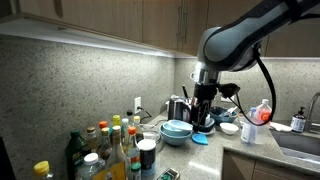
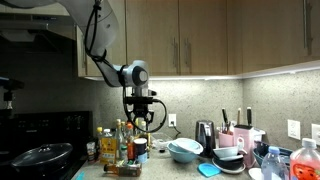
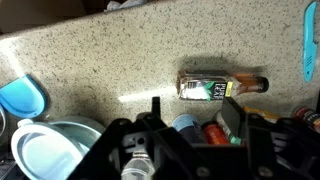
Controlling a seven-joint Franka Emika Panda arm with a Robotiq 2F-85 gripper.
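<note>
High over the counter, my gripper hangs open, its two black fingers apart with no object between them. A small brown bottle with a green label lies on its side just beyond the fingertips in the wrist view, well below them. The same bottle shows at the counter's front in exterior view 2. Light-blue bowls are stacked farther along the counter. In exterior view 1 the arm's dark fingers appear above the bowls' right side, touching nothing visible.
Several upright bottles crowd the wall side, beside a dark-banded white canister. A blue scoop-like item lies near the bowls, and a blue utensil at the opposite side. Bare counter spans the wrist view's upper middle.
</note>
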